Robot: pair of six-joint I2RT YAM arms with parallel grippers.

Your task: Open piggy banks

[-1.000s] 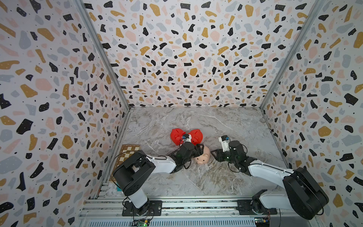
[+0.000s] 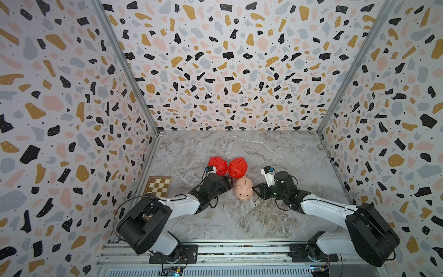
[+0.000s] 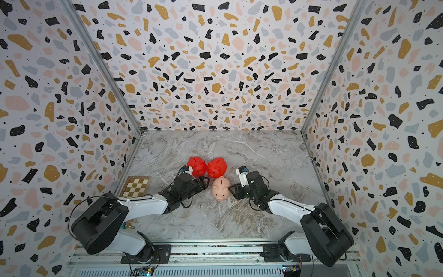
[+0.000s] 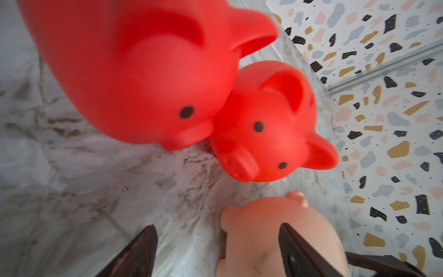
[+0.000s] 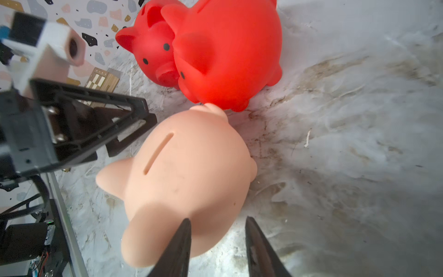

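Note:
A pink piggy bank stands front centre with its slot upward and snout toward me. Two red piggy banks sit close behind it. My left gripper, part open, is left of the pink bank, below the red ones in its wrist view; the space between its fingertips shows bare table and the bank's edge. My right gripper is at the pink bank's right side, its fingertips a little apart over the lower ear and body edge; whether anything is gripped is unclear.
A checkered board lies at the left. The back and right of the marble table are clear. Patterned walls enclose the sides and back.
My left gripper has moved left, off the top of the pink piggy bank, uncovering it. My right gripper has shifted slightly left toward that bank.

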